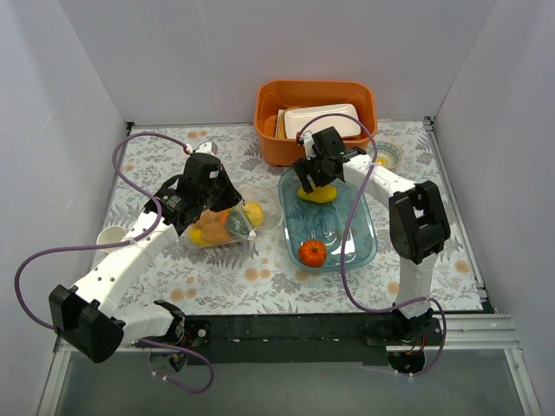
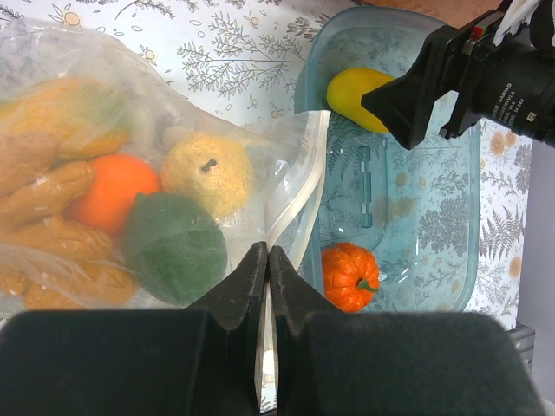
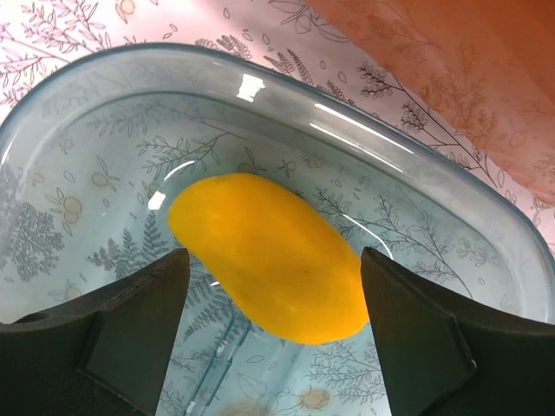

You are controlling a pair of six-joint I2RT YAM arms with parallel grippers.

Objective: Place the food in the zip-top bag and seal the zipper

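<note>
The clear zip top bag holds several pieces of food, among them an orange ball, a pale yellow round fruit and a dark green round one. At its zip edge my left gripper is shut, with the thin film running between the fingertips. A yellow elongated food lies in the clear blue tray. My right gripper is open above it, one finger on each side; contact with the right finger cannot be told. An orange pumpkin sits at the tray's front left.
Behind the tray stands an orange bin with a white container in it. A small patterned bowl is at the back right, a white cup at the far left. Patterned table lies free in front.
</note>
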